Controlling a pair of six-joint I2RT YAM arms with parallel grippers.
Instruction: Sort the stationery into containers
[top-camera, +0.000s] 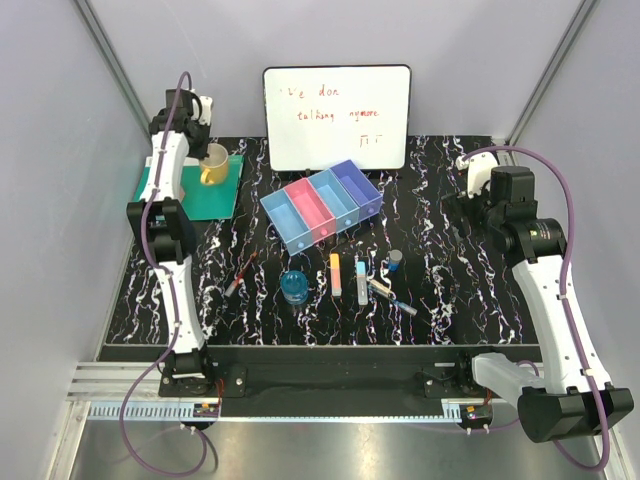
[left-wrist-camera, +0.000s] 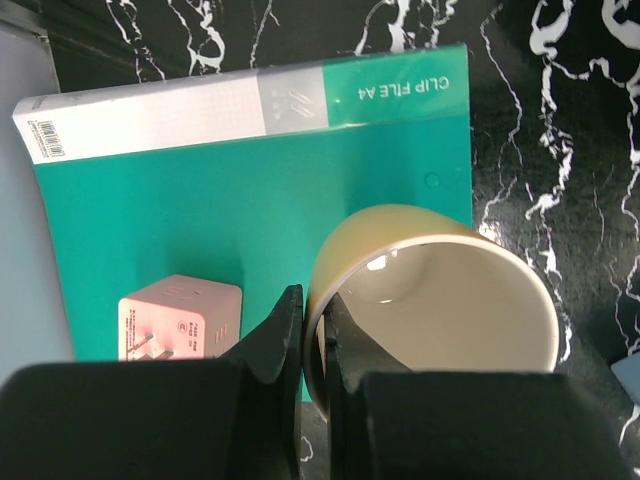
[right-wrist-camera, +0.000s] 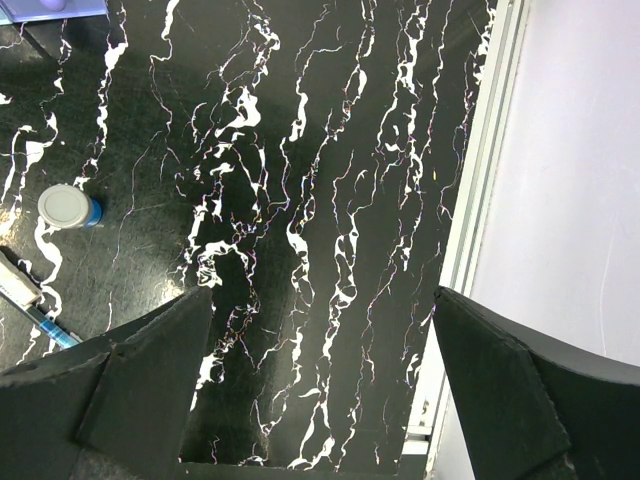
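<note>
A cream-yellow mug hangs by its rim from my left gripper, whose fingers are shut on the wall. Beneath it lies a green clip file, also at the back left in the top view. On that file rests a pink cube-shaped adapter. The four-compartment organizer, blue, pink and purple, stands mid-table. In front of it are a blue cup, an orange stick, a light blue stick, a cutter and a red pen-like item. My right gripper is open and empty.
A small blue jar with a grey lid sits right of the sticks. The whiteboard with red writing stands at the back. Bare marble table lies under the right gripper. A side wall bounds the left.
</note>
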